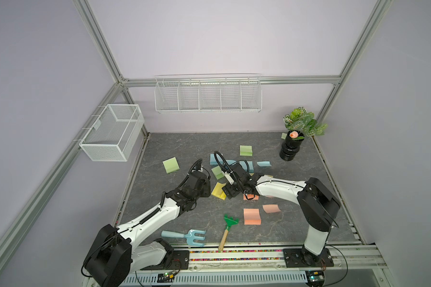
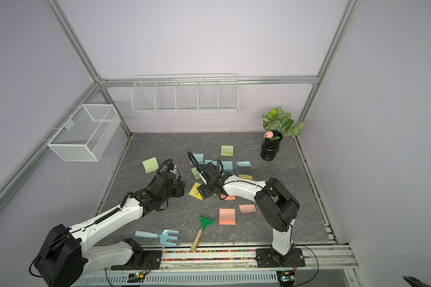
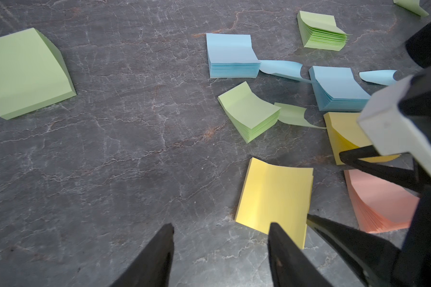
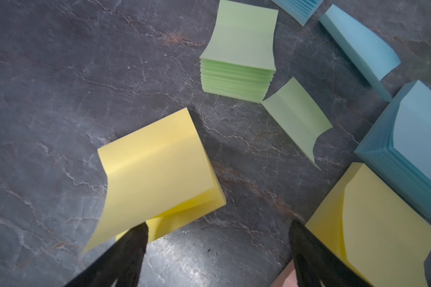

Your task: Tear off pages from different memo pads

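Note:
In the middle lies a yellow memo pad, its top page lifted along one edge in the right wrist view. My right gripper is open at that pad's near edge, beside a second yellow pad [image 4: 378, 224]. My left gripper is open over bare table, short of the middle yellow pad. Green pads [image 3: 249, 110], blue pads [image 3: 232, 55] and pink pads [image 3: 380, 201] surround them, with loose curled green [image 3: 297, 114], blue [image 3: 280, 67] and pink [image 1: 271, 208] sheets.
A blue garden fork [image 1: 186, 236] and green rake [image 1: 229, 222] lie at the front. A plant in a black vase [image 1: 288, 150] stands back right. White wire baskets [image 1: 111, 150] hang on the walls. The table's back left is mostly clear.

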